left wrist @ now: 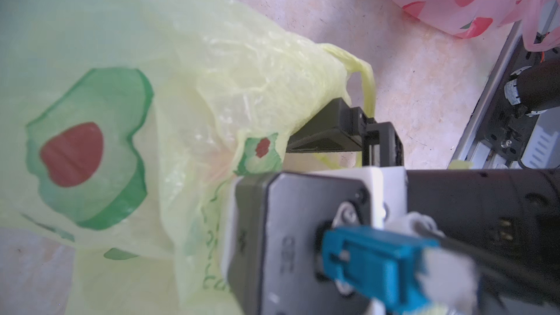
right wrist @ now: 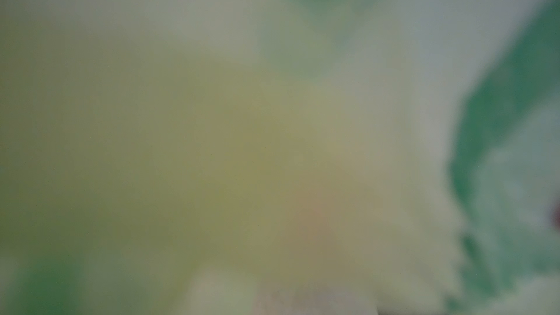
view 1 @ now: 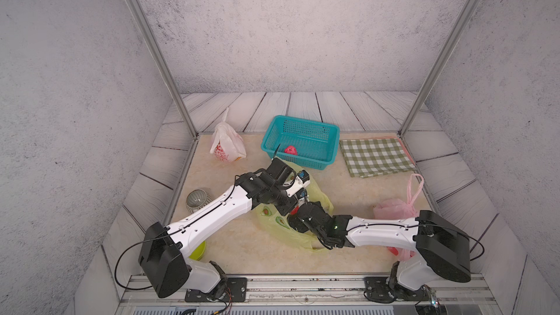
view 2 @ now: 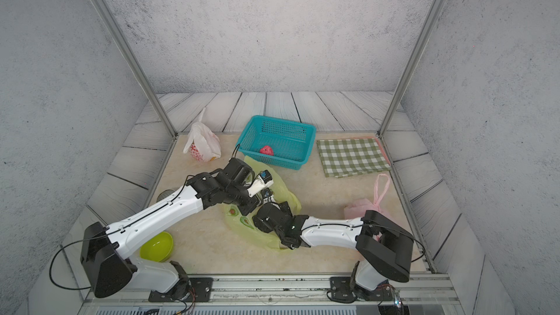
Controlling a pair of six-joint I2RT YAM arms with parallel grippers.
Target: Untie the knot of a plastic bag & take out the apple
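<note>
A yellow-green plastic bag [view 1: 315, 239] [left wrist: 145, 35] with avocado prints lies mid-table, both arms over it. My left gripper [view 1: 294, 198] is at the bag's middle, partly hidden by the right arm and bag. My right gripper [view 1: 300, 210] is low in the bag beside the left one; in the left wrist view dark gripper parts press against the plastic near a loop handle [left wrist: 367, 87]. Bag film fills the right wrist view, blurred, so its fingers are hidden. A faint reddish patch shows through the plastic; I cannot tell if it is the apple.
A teal basket [view 1: 320, 157] with a red item stands behind. A white bag [view 1: 230, 140] is back left, a checked cloth [view 1: 376, 154] back right, a pink bag [view 1: 388, 210] at right, a metal bowl [view 1: 197, 198] and green bowl [view 2: 156, 248] at left.
</note>
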